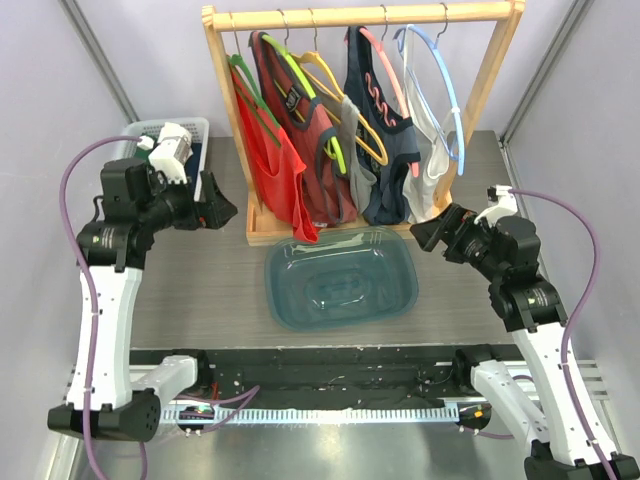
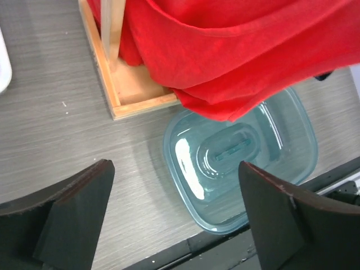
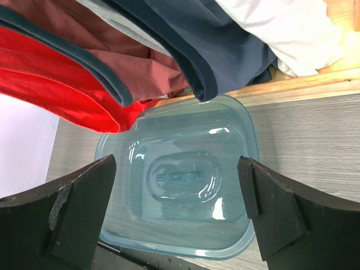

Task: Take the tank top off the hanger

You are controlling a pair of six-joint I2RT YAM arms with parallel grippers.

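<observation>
Several tops hang from a wooden rack. At the left is a red tank top (image 1: 272,165) on a green hanger (image 1: 247,82); beside it is a maroon top (image 1: 318,165) on a lime hanger (image 1: 288,55). A grey one hangs from a yellow hanger (image 1: 376,150), a navy one (image 1: 385,180) from a pink hanger (image 1: 385,62), and a white one (image 1: 428,165) from a blue hanger (image 1: 446,75). Left of the red top, my left gripper (image 1: 222,203) is open and empty. My right gripper (image 1: 428,230), also open and empty, is near the rack's lower right.
An empty clear teal bin (image 1: 342,318) sits on the floor in front of the wooden rack (image 1: 362,17), below the hanging hems. Behind the left arm stands a white basket (image 1: 200,128) with dark contents. Bare grey floor (image 1: 190,300) lies on both sides of the bin.
</observation>
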